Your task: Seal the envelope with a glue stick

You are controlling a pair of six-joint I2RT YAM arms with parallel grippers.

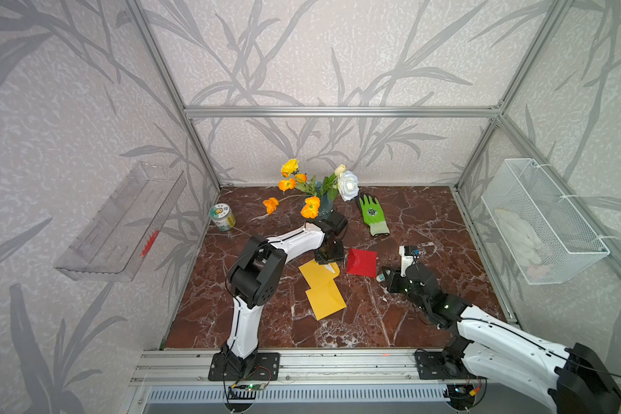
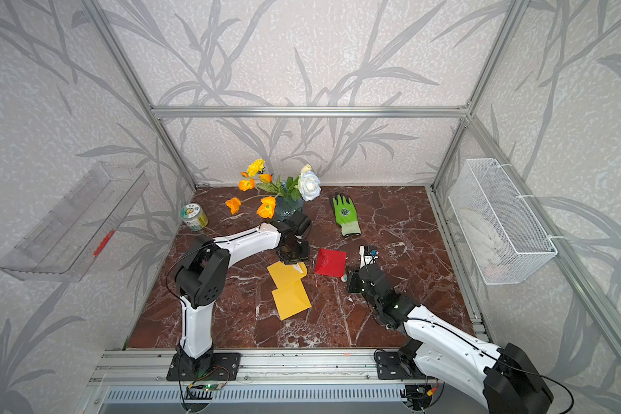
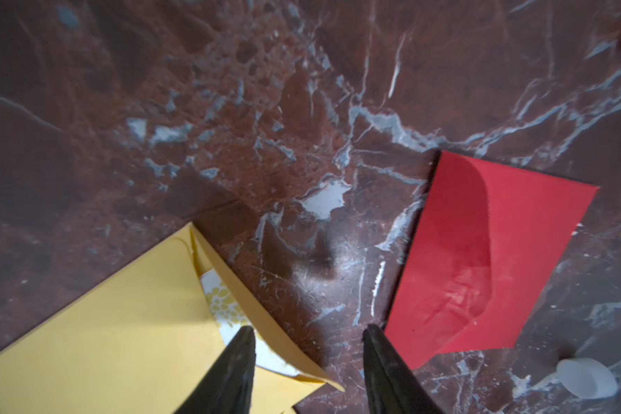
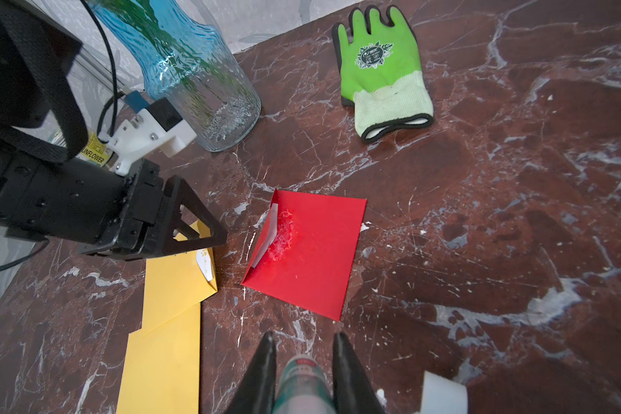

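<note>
Two yellow envelopes (image 1: 325,301) lie near the table's middle; the upper one's flap (image 3: 269,324) stands raised, showing a patterned lining. My left gripper hovers over that envelope's flap end, part open, with the flap's edge seen between its fingers. A red envelope (image 4: 303,248) lies to the right, its flap slightly lifted. My right gripper is shut on a small glue stick (image 4: 302,390) with a teal-white body, right of the red envelope. A white cap (image 4: 443,393) lies beside it on the table.
A glass vase (image 4: 220,103) with flowers stands behind my left gripper. A green glove (image 1: 372,215) lies at the back, a tin (image 1: 222,218) at the back left. Baskets (image 1: 541,227) hang on both side walls. The table's right part is mostly clear.
</note>
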